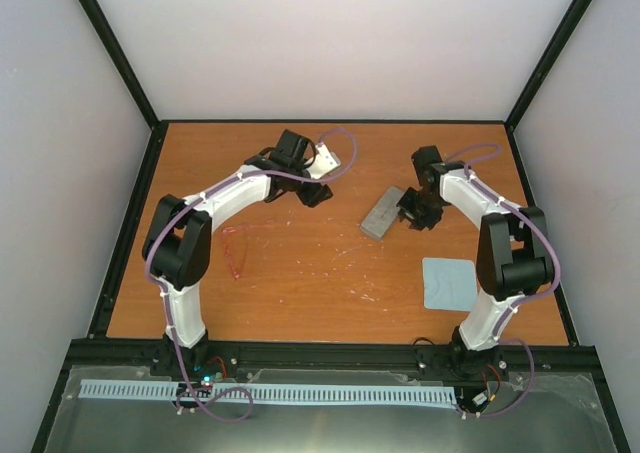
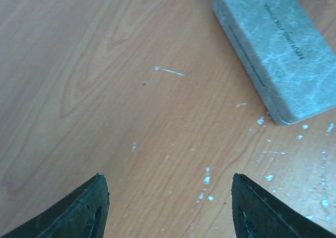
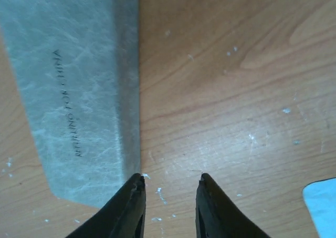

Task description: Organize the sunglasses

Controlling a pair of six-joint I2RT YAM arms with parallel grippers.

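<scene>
A grey glasses case [image 1: 381, 211] with printed lettering lies on the middle right of the table, also seen in the left wrist view [image 2: 275, 49] and the right wrist view [image 3: 79, 101]. A pair of red-framed glasses [image 1: 235, 269] lies left of centre. My left gripper is open over bare wood, the case ahead to its right. My right gripper is part open with nothing between its fingers, just beside the case's end.
A light blue cloth [image 1: 449, 283] lies at the front right of the wooden table [image 1: 350, 313]. The table's middle and front are mostly clear.
</scene>
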